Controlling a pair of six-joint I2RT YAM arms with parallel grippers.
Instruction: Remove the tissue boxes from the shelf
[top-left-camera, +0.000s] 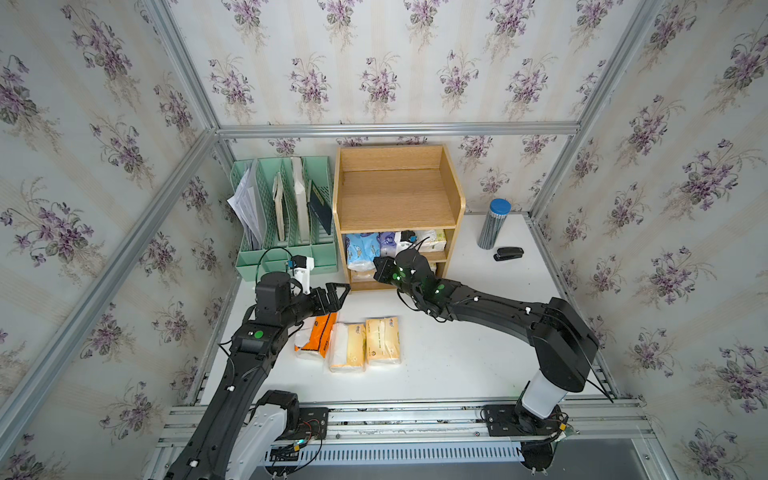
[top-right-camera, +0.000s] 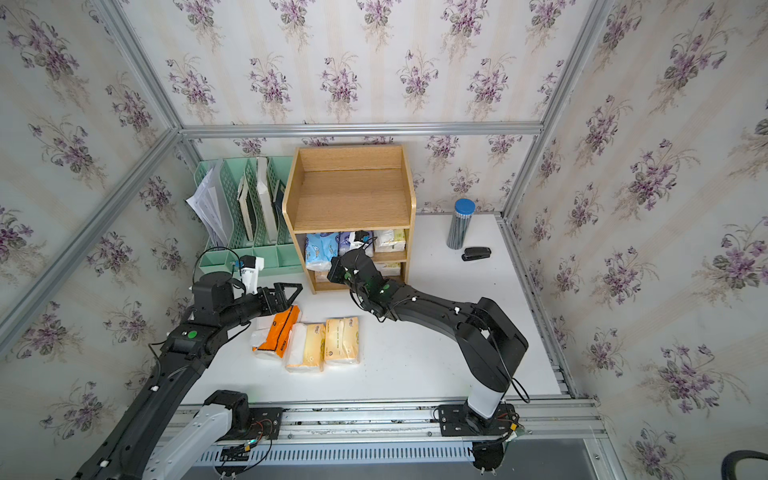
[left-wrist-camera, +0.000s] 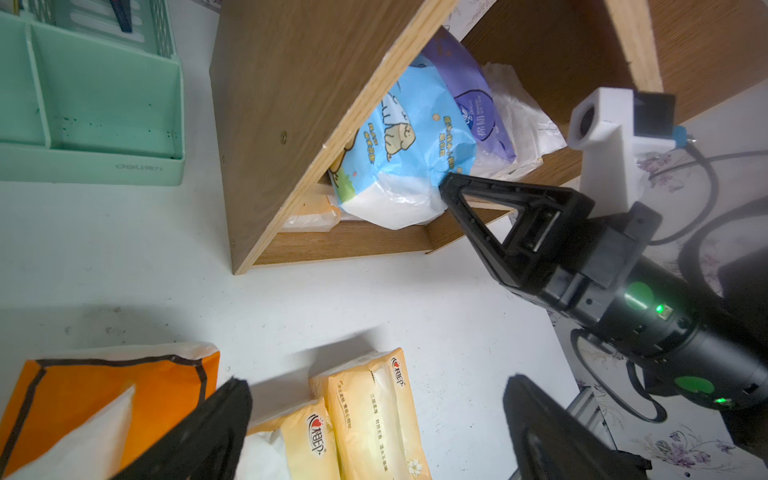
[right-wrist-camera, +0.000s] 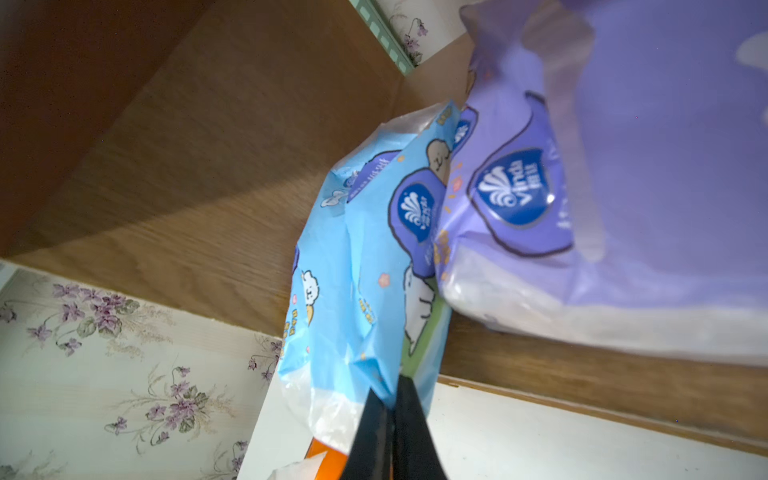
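The blue tissue pack (left-wrist-camera: 404, 148) hangs partly out over the front of the shelf's middle level. My right gripper is shut on its near corner, pinching the wrapper. Beside it on the same level sits a purple tissue pack (right-wrist-camera: 640, 200), with a pale pack (top-left-camera: 433, 240) farther right. An orange pack (top-left-camera: 317, 333) and two yellow packs, side by side to its right (top-left-camera: 383, 340), lie on the table. Over the table left of the shelf, my left gripper (top-left-camera: 339, 296) stands open with nothing between its fingers.
The wooden shelf (top-left-camera: 396, 188) has an empty top level; a wrapped pack (left-wrist-camera: 310, 214) shows on the bottom level. A green file rack (top-left-camera: 324, 254) stands left. A blue-lidded bottle (top-left-camera: 494, 224) and stapler (top-left-camera: 508, 253) stand right. The table's front right is clear.
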